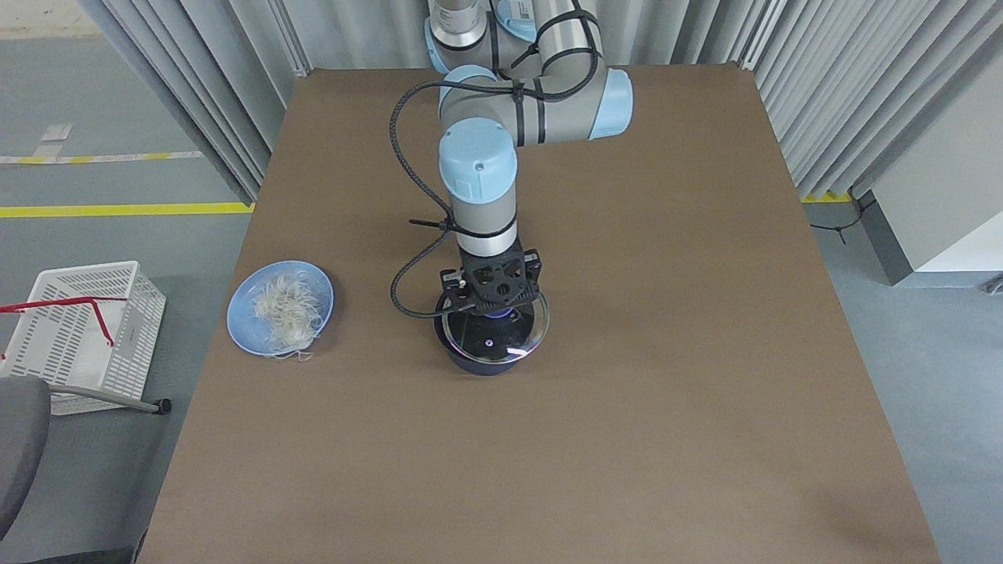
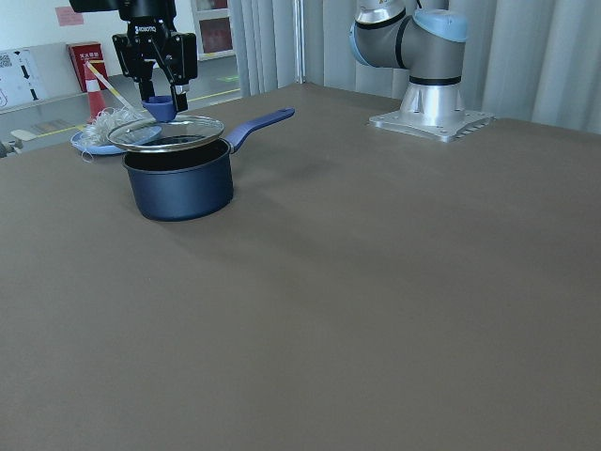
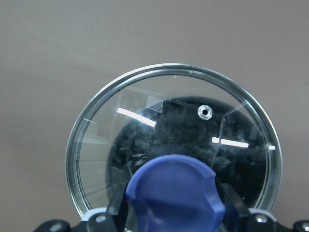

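My gripper (image 2: 161, 99) is shut on the blue knob (image 3: 175, 193) of a glass pot lid (image 2: 183, 136), which sits raised just above a dark blue saucepan (image 2: 183, 188) with a blue handle (image 2: 263, 122). In the wrist view the lid's steel rim and vent hole show around the knob. In the front view the lid (image 1: 528, 340) is offset slightly from the pot beneath, mostly hidden under my wrist.
A blue plate (image 1: 243, 319) of white noodle-like strands (image 1: 287, 309) is left of the pot. A white basket (image 1: 132, 357) stands on the floor beyond the table's left edge. The table (image 1: 677, 376) is otherwise clear.
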